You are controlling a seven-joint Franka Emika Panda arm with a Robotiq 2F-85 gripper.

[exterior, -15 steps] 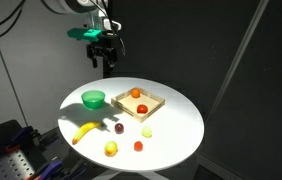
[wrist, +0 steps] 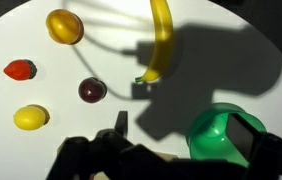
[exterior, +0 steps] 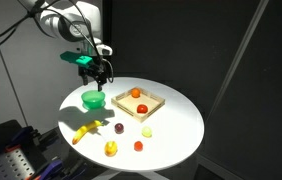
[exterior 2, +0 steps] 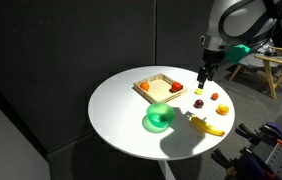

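My gripper (exterior: 97, 79) hangs open in the air above the back left of the round white table, near the green bowl (exterior: 93, 100). In the wrist view nothing lies between the fingers, and the right one partly covers the bowl (wrist: 209, 128). The bowl looks empty where its inside shows. A yellow banana (exterior: 83, 131) lies in front of the bowl. Farther right are a dark purple fruit (exterior: 119, 128), an orange-yellow fruit (exterior: 111, 148), a small red fruit (exterior: 138, 146) and a yellow lemon-like fruit (exterior: 147, 132).
A shallow wooden box (exterior 2: 161, 88) stands behind the loose fruit, holding a red fruit (exterior 2: 177, 87) and an orange one (exterior 2: 145, 86). Bare table extends on the right in exterior view 1. The arm's shadow falls beside the bowl.
The gripper has come down and somewhat toward the viewer in exterior view 1, nearer to the bowl's height. Bowl, box and fruit have stayed in place.
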